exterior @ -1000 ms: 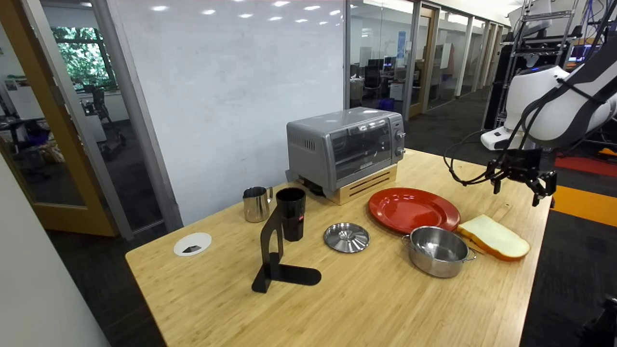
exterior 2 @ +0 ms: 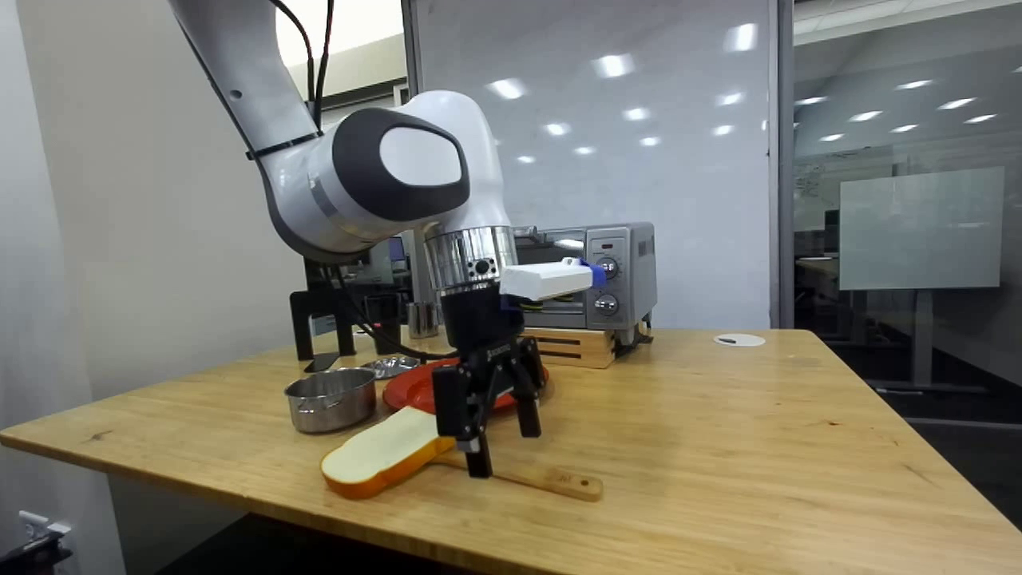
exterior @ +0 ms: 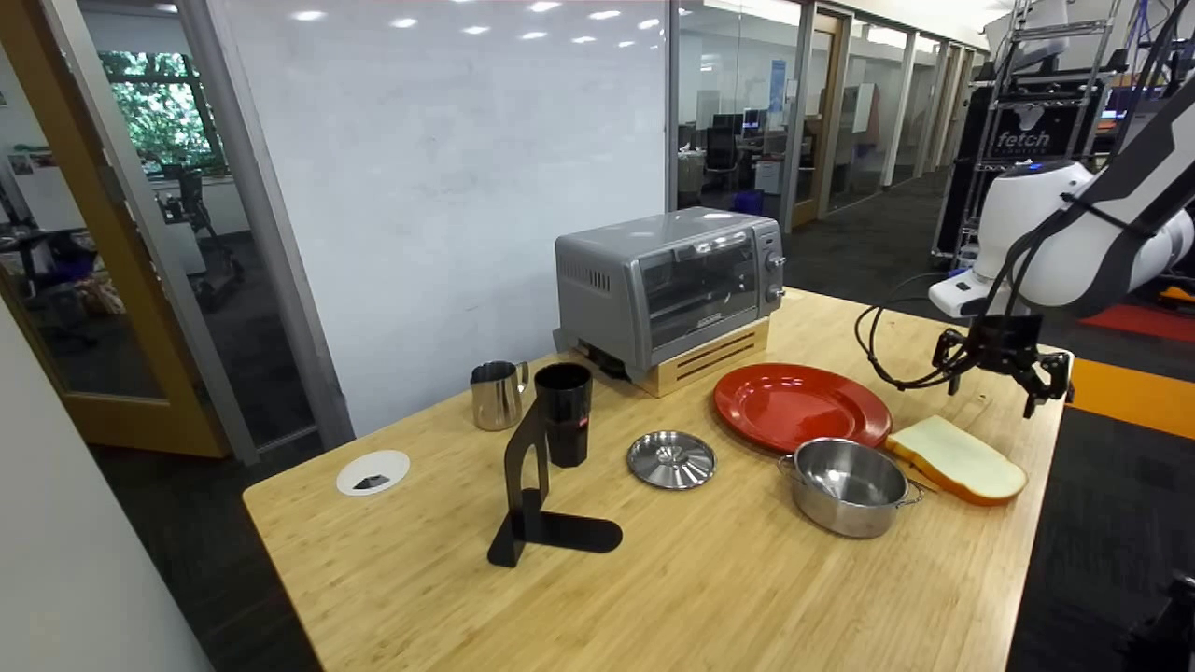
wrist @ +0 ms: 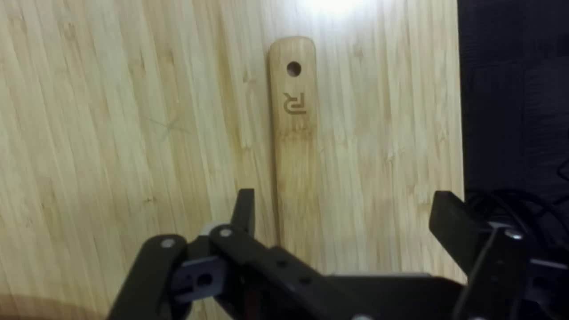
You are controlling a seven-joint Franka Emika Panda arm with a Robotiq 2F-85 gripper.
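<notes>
A flat wooden utensil handle [wrist: 296, 154] with a hole near its end lies on the table. In exterior view 2 the same handle [exterior 2: 565, 482] sticks out to the right, its other end hidden by the bread slice [exterior 2: 383, 449]. My gripper stands open above it, one finger on either side of the handle in the wrist view, nothing held. Seen from exterior view 2, the gripper [exterior 2: 505, 449] hangs beside the bread. In exterior view 1 the gripper [exterior: 997, 392] is near the table's right edge, behind the bread slice [exterior: 960, 459].
Close by are a red plate [exterior: 784, 392] and a steel pot [exterior: 837, 517]. Farther left lie a steel lid [exterior: 672, 459], a black stand [exterior: 571, 532], a black cup [exterior: 568, 437] and a steel pitcher [exterior: 493, 403]. A toaster oven [exterior: 605, 286] stands at the back.
The arm has come down and slightly to the left in exterior view 1, bringing the gripper closer to the table. The objects on the table have stayed put.
</notes>
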